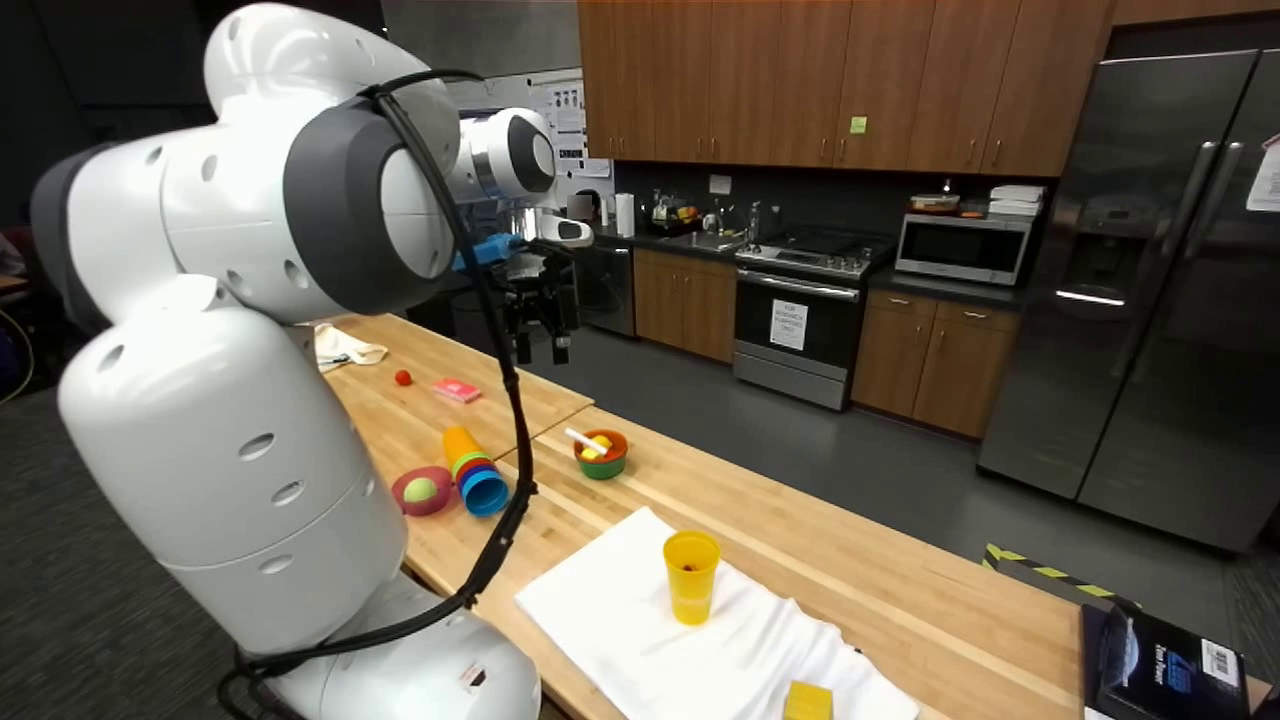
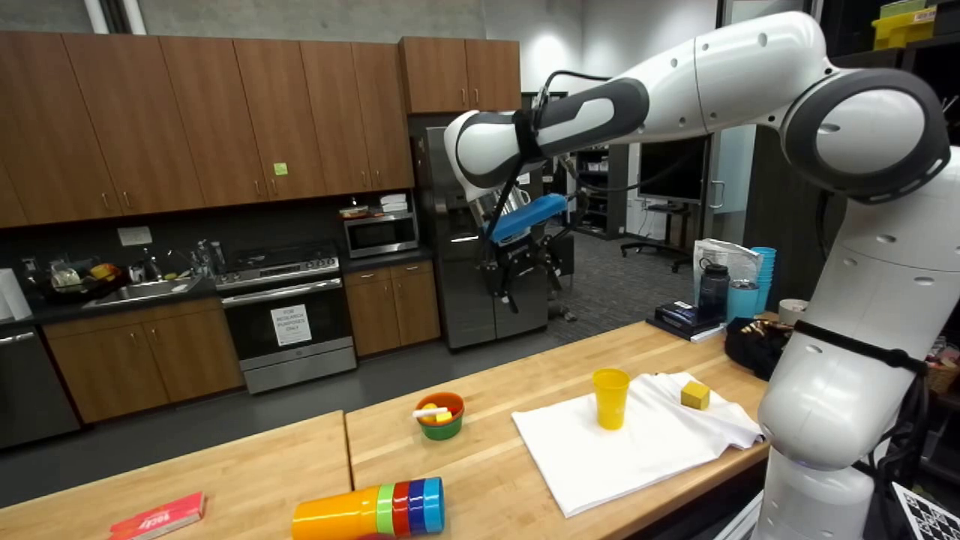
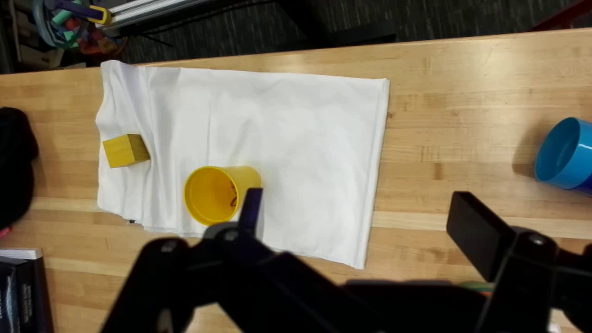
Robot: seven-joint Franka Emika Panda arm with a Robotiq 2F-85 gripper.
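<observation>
High above the table, my gripper stands open in the wrist view, its two dark fingers wide apart and nothing between them. In exterior view 1 the same gripper [image 1: 542, 348] hangs well clear of everything. A yellow cup [image 2: 612, 397] stands upright on a white cloth [image 2: 576, 450]; something small and reddish lies inside it. Near one end of that cloth sits a yellow block [image 3: 126, 150]. Toward the table's seam is a bowl [image 1: 601, 456], orange and green, holding yellow pieces and a white stick-like item.
A row of nested coloured cups [image 2: 373, 511] lies on its side. Close by is a pink bowl [image 1: 408, 504] with a yellow-green ball [image 1: 420, 490]. A red packet [image 2: 159, 517] lies farther along. Black boxes [image 1: 1170, 666] occupy the far end. Bare wood surrounds the cloth.
</observation>
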